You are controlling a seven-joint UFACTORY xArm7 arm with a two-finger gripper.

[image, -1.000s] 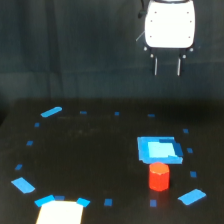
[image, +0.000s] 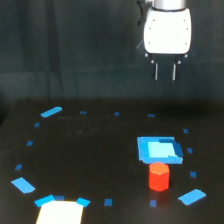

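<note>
My gripper (image: 165, 72) hangs high at the upper right, its two thin fingers pointing down with a gap and nothing visible between them. Well below it, on the dark table, lies a blue square piece (image: 145, 156) with a pale, whitish-cyan patch (image: 160, 150) in its middle; whether it is a tray or flat is hard to tell. Just in front of it stands a red, short rounded block (image: 159, 178). At the bottom left, a cream-coloured block (image: 60, 213) is partly cut off by the frame's edge.
Bright blue strips lie at the table's left (image: 23, 185) and right (image: 192, 197), with another strip (image: 51, 112) farther back. Several small dark-blue marks are spread around. The table's middle left is clear, and a dark curtain (image: 70, 50) hangs behind.
The gripper has come down slightly and a little to the left. The gap between its fingers looks somewhat narrower. The things on the table have not moved.
</note>
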